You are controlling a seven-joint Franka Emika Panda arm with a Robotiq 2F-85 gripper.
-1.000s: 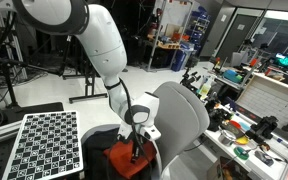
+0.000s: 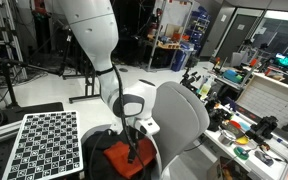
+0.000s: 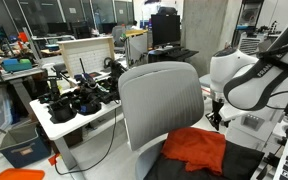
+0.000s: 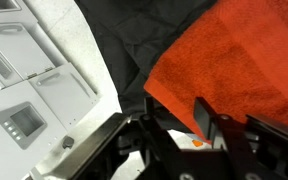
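Observation:
An orange-red cloth (image 4: 229, 70) lies over dark fabric on the seat of a grey office chair; in the second exterior view the cloth (image 3: 196, 148) spreads in front of the chair's backrest. My gripper is open at the near edge of the cloth, its dark fingers apart at the bottom of the wrist view. Nothing shows held between them. From the first exterior view, the gripper (image 2: 131, 156) reaches down over the cloth (image 2: 126, 160). Whether the fingertips touch the cloth I cannot tell.
The chair backrest (image 2: 180, 115) rises close beside the arm. A white toy kitchen-like unit (image 4: 29, 75) stands left in the wrist view. A checkered calibration board (image 2: 44, 145) is nearby. Cluttered benches (image 3: 76, 105) stand behind.
The arm has shifted slightly, its upper part swinging left and its wrist tilting over the chair seat. The cloth stays on the seat.

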